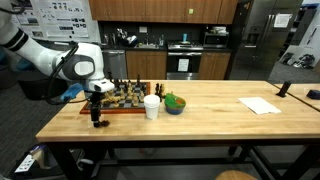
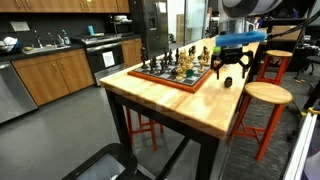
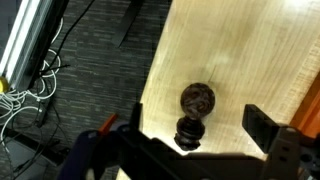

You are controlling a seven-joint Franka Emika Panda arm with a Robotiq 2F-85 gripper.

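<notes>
A dark chess piece (image 3: 197, 100) is on the light wooden tabletop near its edge. In the wrist view it shows as a brown round part and a darker round part (image 3: 188, 133); whether it stands or lies I cannot tell. In exterior view 2 the piece (image 2: 228, 82) appears as a small dark shape outside the chessboard (image 2: 180, 82). My gripper is open above it, one finger on each side and nothing held. Exterior view 1 has the gripper (image 1: 96, 108) just over the dark piece (image 1: 100, 124).
Many chess pieces crowd the board behind my gripper. A white cup (image 1: 152, 106) and a bowl (image 1: 175, 104) with green things stand to its right. Farther right lies white paper (image 1: 259, 105), with clear wood between. Stools (image 2: 267, 95) stand beside the table.
</notes>
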